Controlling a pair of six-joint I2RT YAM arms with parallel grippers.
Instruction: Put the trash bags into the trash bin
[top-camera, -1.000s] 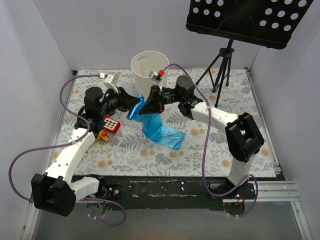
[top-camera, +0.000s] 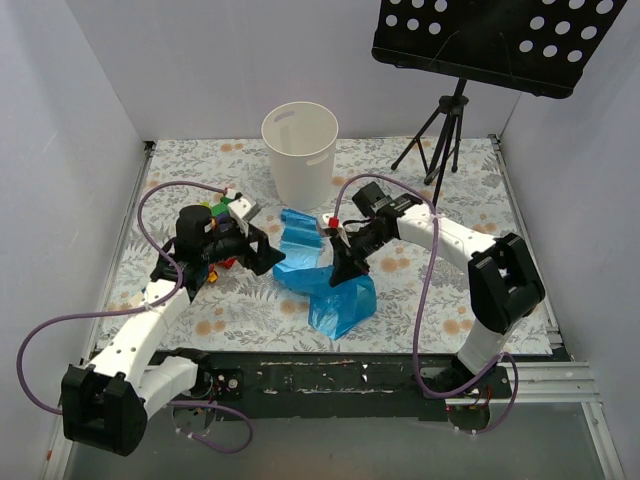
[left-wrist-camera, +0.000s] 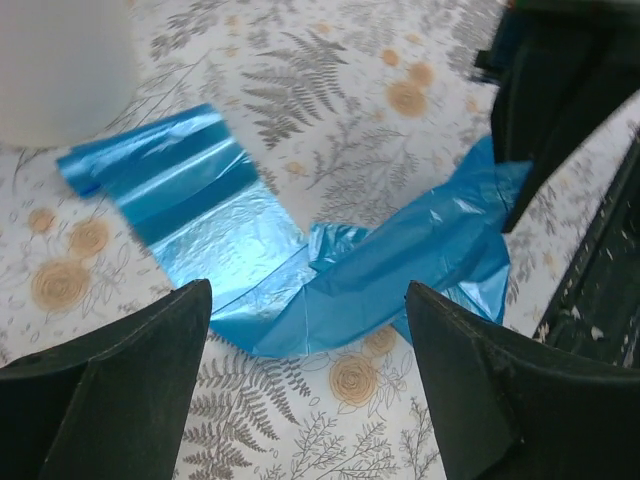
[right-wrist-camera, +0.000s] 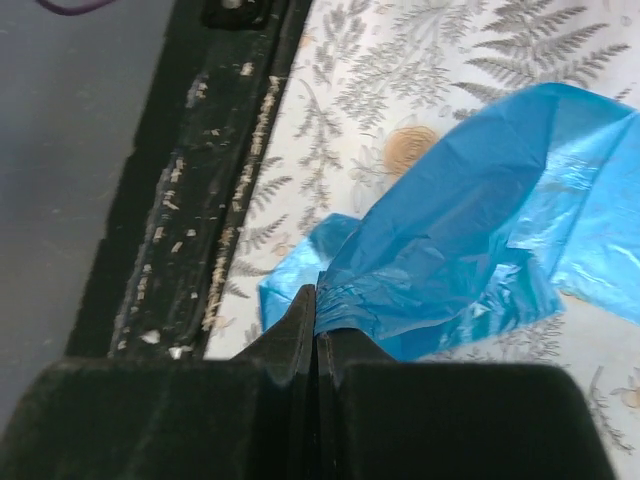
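A blue plastic trash bag (top-camera: 342, 308) lies crumpled on the patterned table, with a flatter stretch reaching back toward the bin. My right gripper is shut on one of its folds, which rises from its tip. In the left wrist view the bag (left-wrist-camera: 372, 278) lies beyond the left gripper, whose fingers (left-wrist-camera: 150, 365) stand apart with nothing visible between them. From above, the left gripper (top-camera: 266, 258) is just left of the bag, near its edge. The white trash bin (top-camera: 300, 175) stands upright behind the bag; its inside bottom is hidden.
Colourful toys (top-camera: 219, 209) lie partly hidden beside and under the left arm. A black music stand (top-camera: 452, 120) rises at the back right, its board overhanging. The right part of the table (top-camera: 450, 290) is clear apart from the music stand's legs and the right arm above it.
A second ago both grippers met at the bag before the bin. The right one now sits further right with the bag spread lower; the left has shifted down and toward the front.
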